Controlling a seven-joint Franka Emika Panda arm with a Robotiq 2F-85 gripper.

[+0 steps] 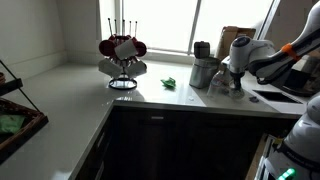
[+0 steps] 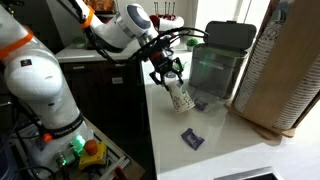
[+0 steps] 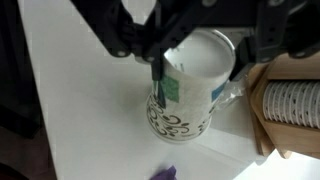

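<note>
A pale cup (image 3: 200, 92) with a blue-green patch is between the fingers of my gripper, which is shut on it. A white band with grey swirls (image 3: 178, 122) shows around the cup's lower part; I cannot tell whether it belongs to a second cup. In the second exterior view, the cup (image 2: 181, 99) leans beneath my gripper (image 2: 168, 77), over the white counter. The first exterior view shows my gripper (image 1: 236, 82) small, at the counter's right end.
A grey lidded bin (image 2: 214, 75) stands behind the cup, with a tall ribbed brown object (image 2: 277, 65) to its right. A dark purple item (image 2: 192, 139) lies on the counter in front. Farther left are a mug rack (image 1: 123, 83) and a green cloth (image 1: 168, 83). Bare counter separates them.
</note>
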